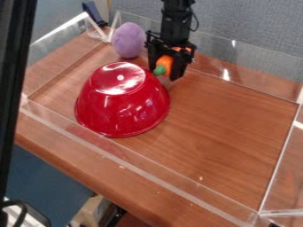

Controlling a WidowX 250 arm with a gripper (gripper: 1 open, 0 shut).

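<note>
The black gripper (169, 51) hangs at the back centre, its fingers around an orange carrot (165, 64) with a green top that points down toward the front. Whether the fingers are closed tight on it is hard to tell. A large red bowl (122, 106) sits upside down in front, left of centre. A purple ball (128, 40) stands left of the gripper at the back.
The wooden surface (219, 146) is clear on the right and at the front. Transparent walls (279, 182) border it. A dark blue object (94, 15) is at the far back left, beyond the wall.
</note>
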